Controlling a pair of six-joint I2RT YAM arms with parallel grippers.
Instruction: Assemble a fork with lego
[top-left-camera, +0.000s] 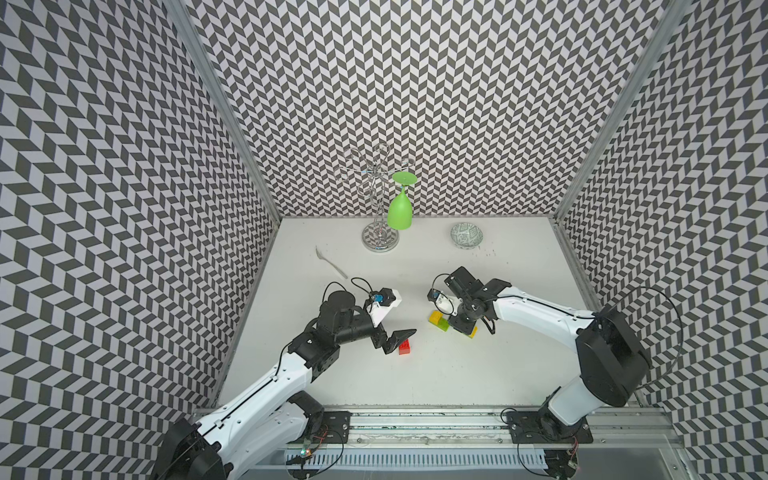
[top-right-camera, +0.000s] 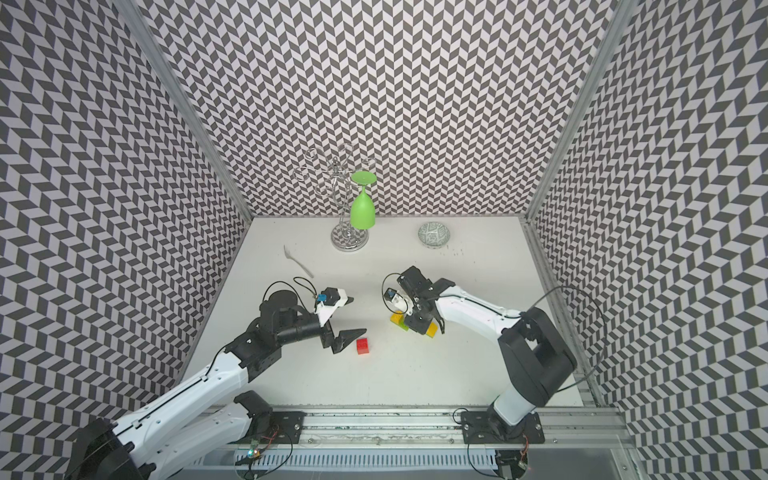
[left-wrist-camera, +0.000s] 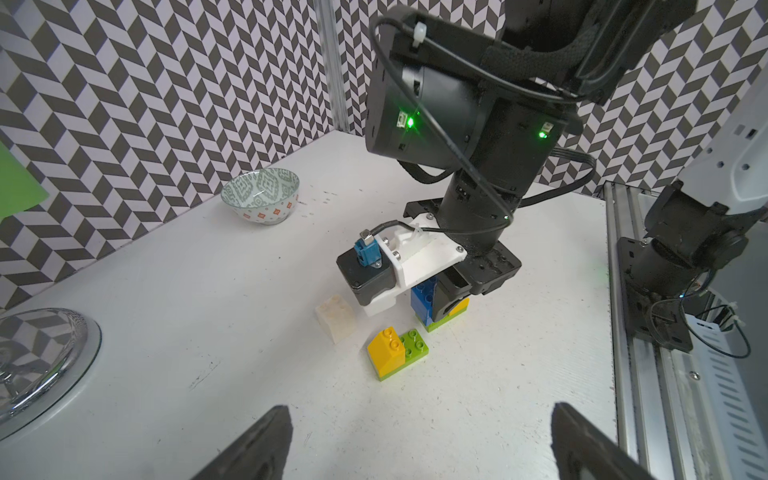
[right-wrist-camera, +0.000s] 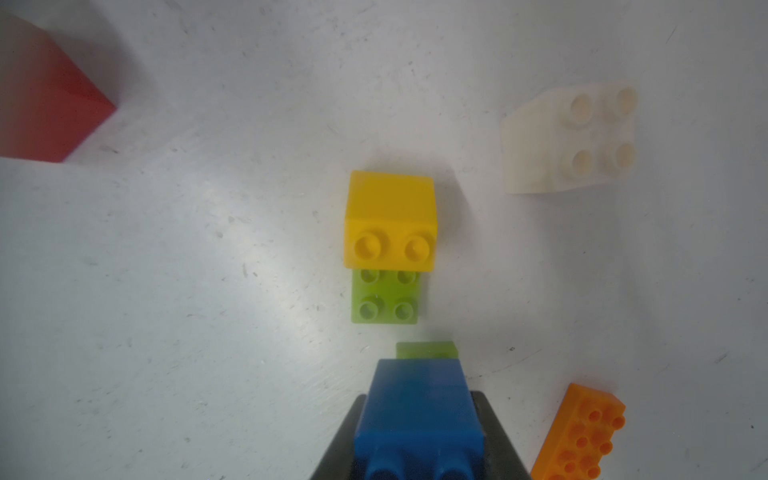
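My right gripper is shut on a blue brick (left-wrist-camera: 424, 300), low over a green piece with yellow (left-wrist-camera: 457, 308) on it. Beside it sits another yellow brick (right-wrist-camera: 389, 208) on a green base (right-wrist-camera: 385, 300). A white brick (right-wrist-camera: 568, 140) stands behind them and an orange brick (right-wrist-camera: 577, 432) lies nearby. A red brick (top-right-camera: 362, 345) lies left of these, near my left gripper (top-left-camera: 397, 318), whose fingers stand wide open above the table, empty.
A green glass (top-left-camera: 400, 209) hangs on a metal stand (top-left-camera: 380, 238) at the back. A bowl (top-left-camera: 466, 235) stands back right, and a fork (top-left-camera: 332, 262) lies at the left. The table's front is largely clear.
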